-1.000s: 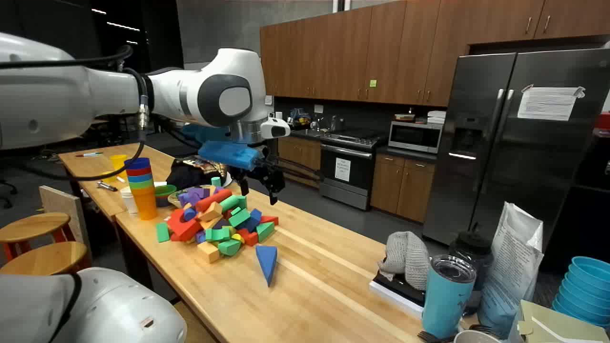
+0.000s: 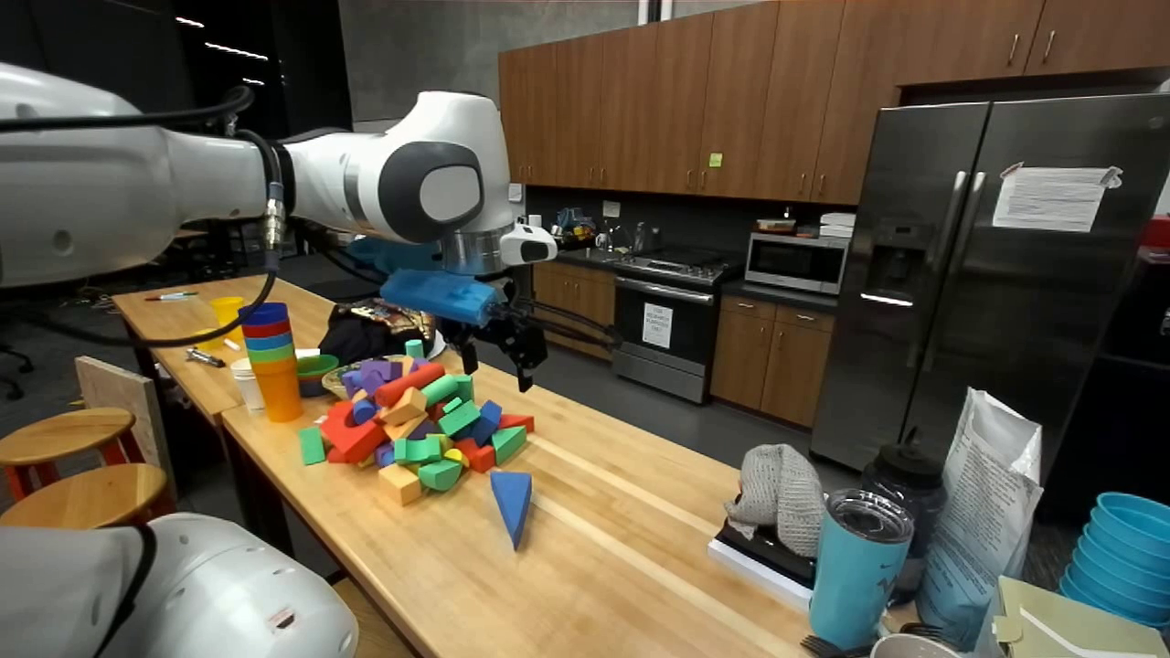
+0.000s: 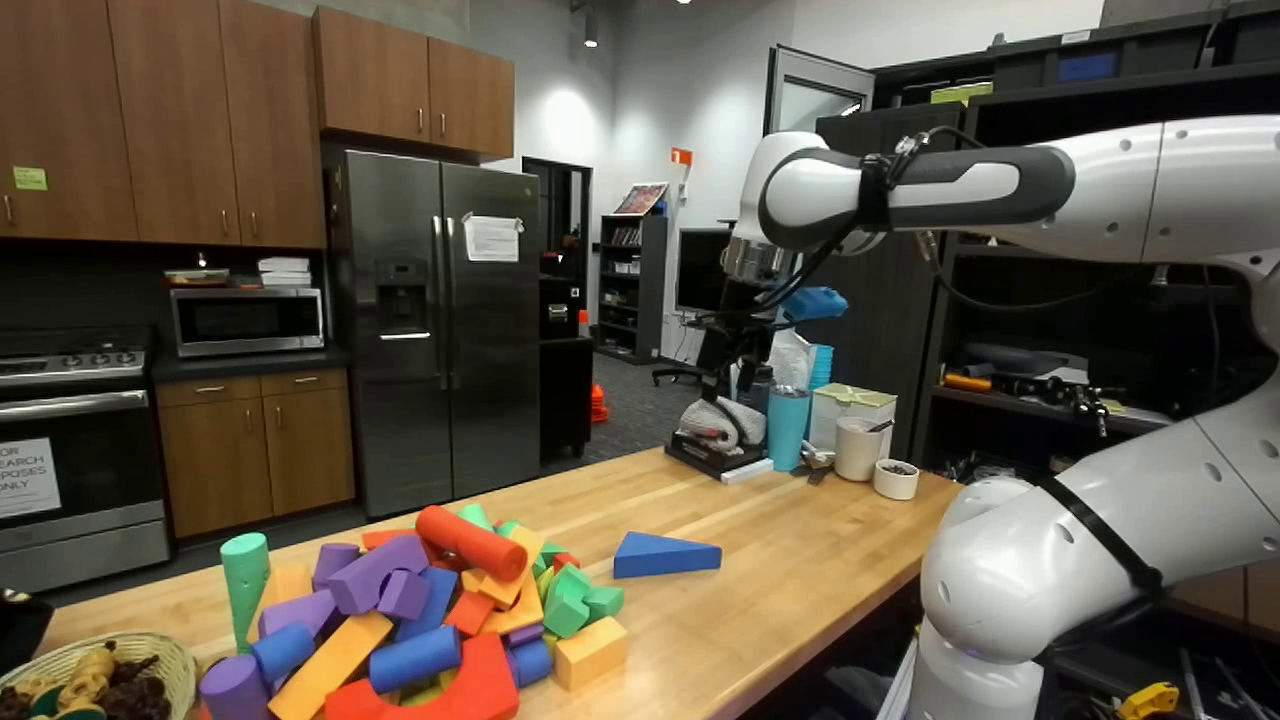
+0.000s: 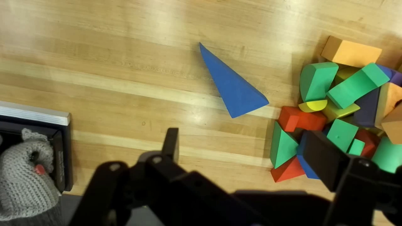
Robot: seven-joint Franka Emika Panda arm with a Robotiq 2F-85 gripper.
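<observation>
My gripper hangs above the table on the pile's far side. Its fingers are wide apart in the wrist view, where one finger shows over bare wood and the other overlaps the pile. Nothing is held between them. A blue triangular block lies alone on the wood, clear of the heap of colored blocks. Red, green, orange, purple, yellow and blue pieces make up that heap. Some lower blocks are hidden under others.
Stacked cups and a wicker bowl stand near the pile. A grey knitted item rests on a black box at the opposite end, beside a turquoise tumbler. Between lies open tabletop.
</observation>
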